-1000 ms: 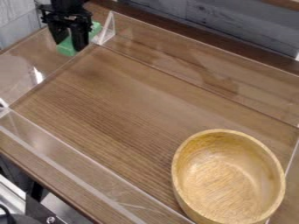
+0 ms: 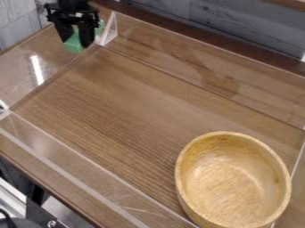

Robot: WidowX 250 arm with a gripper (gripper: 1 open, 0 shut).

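My dark gripper (image 2: 74,20) is at the far upper left of the camera view, shut on a small green object (image 2: 78,42) that hangs just below it. The fingers are small and partly blend into the dark background. A pale, thin upright shape stands just right of the green object. A large round cream bowl (image 2: 233,178) sits at the lower right.
The wooden surface (image 2: 131,107) is bare across the middle. Clear or pale edges run along its left and bottom sides, with a dark area beyond at the lower left and along the top.
My gripper and the green object have shifted slightly up and to the right over the last second. The bowl has not moved.
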